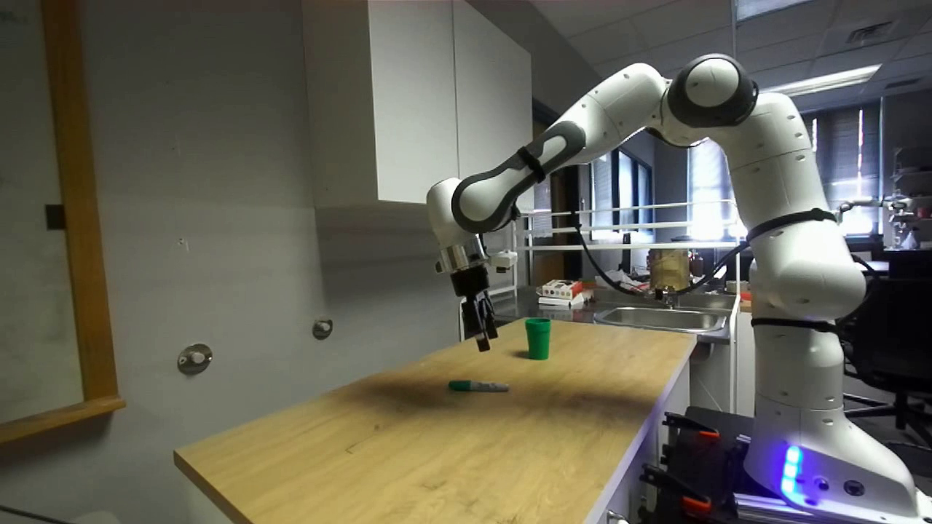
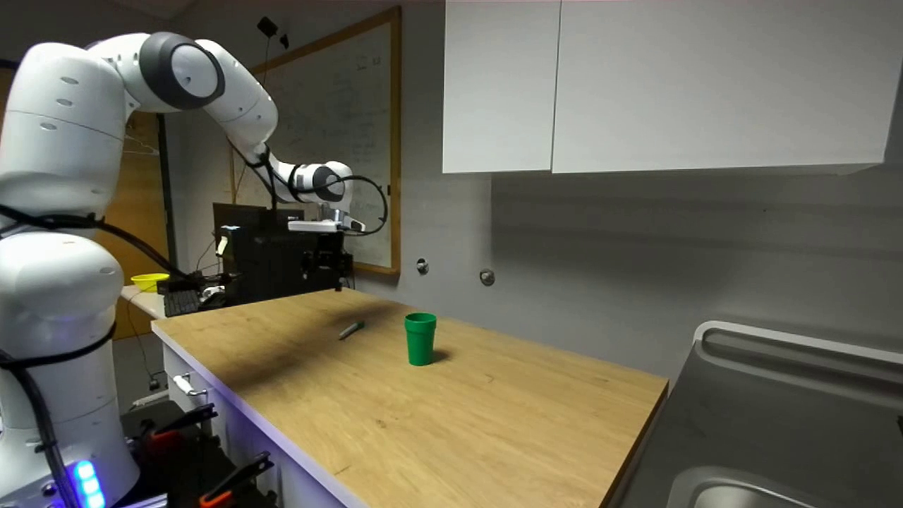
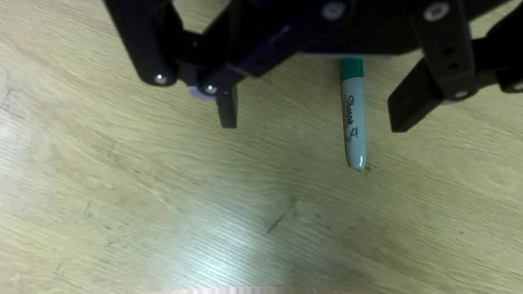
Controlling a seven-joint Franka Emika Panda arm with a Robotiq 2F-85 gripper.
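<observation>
A grey marker with a green cap (image 3: 355, 115) lies flat on the wooden table; the same marker (image 1: 478, 386) shows near the table's middle in exterior view 1, and this marker (image 2: 352, 330) looks small in exterior view 2. Upright on the table stands a green cup (image 1: 538, 339), also a plain green cup (image 2: 420, 339) from the other side. My gripper is open above the table. In the wrist view the marker appears between its spread fingers, nearer the right one, but below them and untouched. From outside, the gripper (image 1: 485, 342) hangs clear of the tabletop.
The wooden table (image 2: 525, 406) is otherwise bare, with free room around the cup and marker. A wall cabinet (image 1: 419, 105) hangs above the back side. Beyond the table's far end is a sink (image 1: 660, 319), with boxes (image 1: 561, 290) near it.
</observation>
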